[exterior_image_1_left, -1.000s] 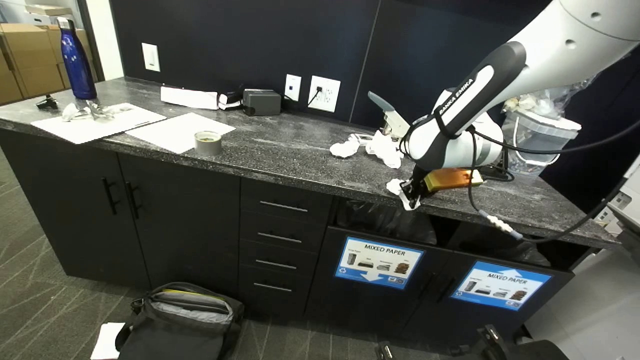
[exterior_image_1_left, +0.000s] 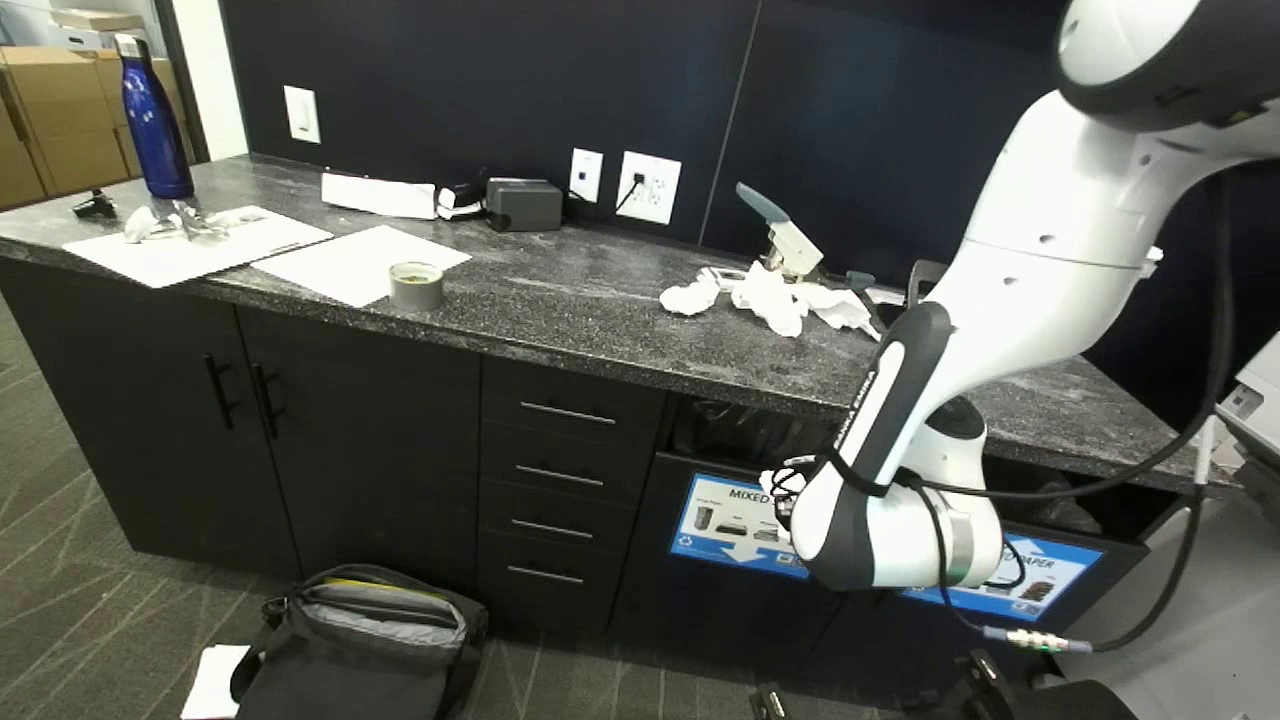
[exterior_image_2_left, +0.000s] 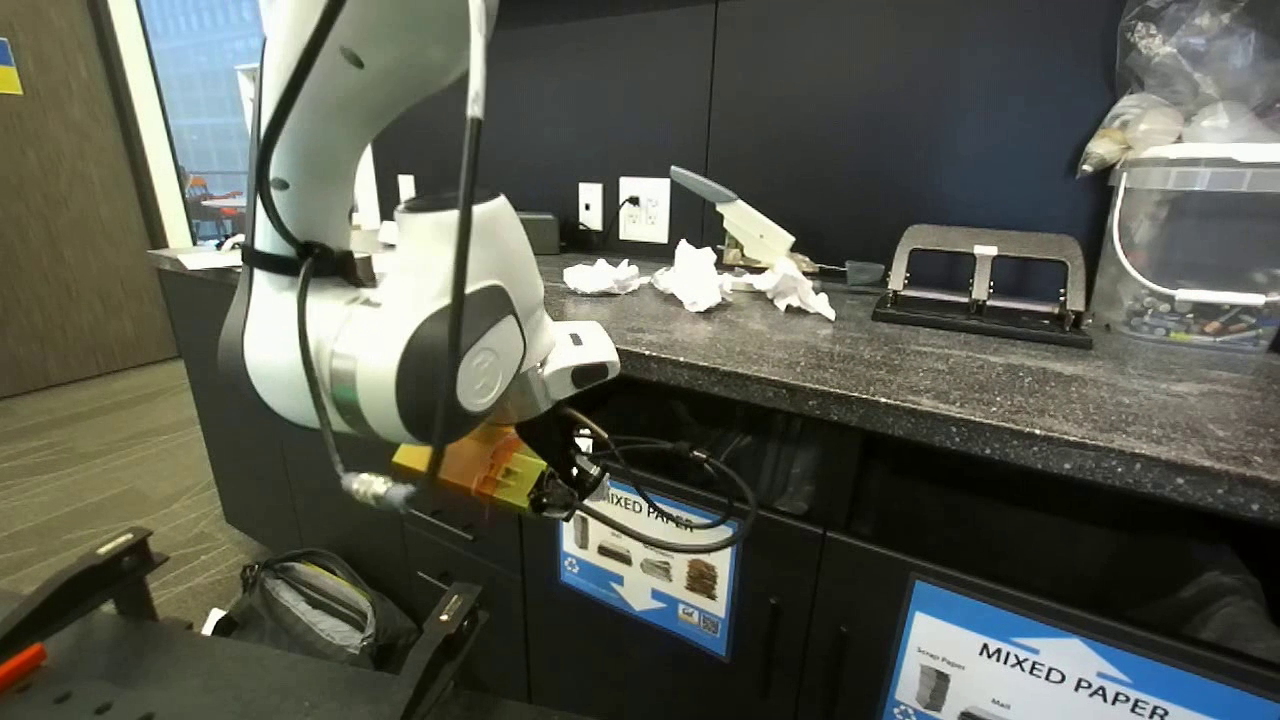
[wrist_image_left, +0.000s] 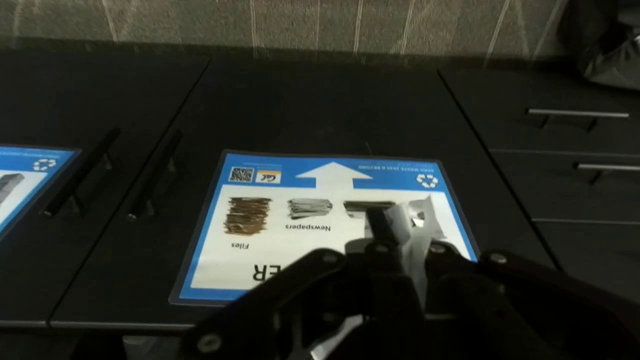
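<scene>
Shut on a crumpled piece of white paper (wrist_image_left: 417, 231), my gripper hangs in front of the cabinet, below the counter edge. In exterior view 2 the gripper (exterior_image_2_left: 581, 480) is by the top of the left "MIXED PAPER" sign (exterior_image_2_left: 648, 576), with only a bit of white showing at it. The arm hides most of it in exterior view 1, where some white paper (exterior_image_1_left: 782, 490) pokes out at the left. Several other crumpled papers (exterior_image_2_left: 692, 278) lie on the counter (exterior_image_2_left: 768, 348) beside a stapler (exterior_image_2_left: 756, 230).
Dark open slots (exterior_image_1_left: 744, 432) run under the counter edge above the signs. A hole punch (exterior_image_2_left: 984, 282) and a clear bucket (exterior_image_2_left: 1188, 252) stand on the counter's right. Farther left are tape (exterior_image_1_left: 416, 288), flat sheets (exterior_image_1_left: 360, 262) and a blue bottle (exterior_image_1_left: 154, 126). A bag (exterior_image_1_left: 360, 636) lies on the floor.
The arm has swung down from above the counter's front edge to below it, carrying the paper. It now covers parts of both signs in exterior view 1. The counter's papers have not visibly moved.
</scene>
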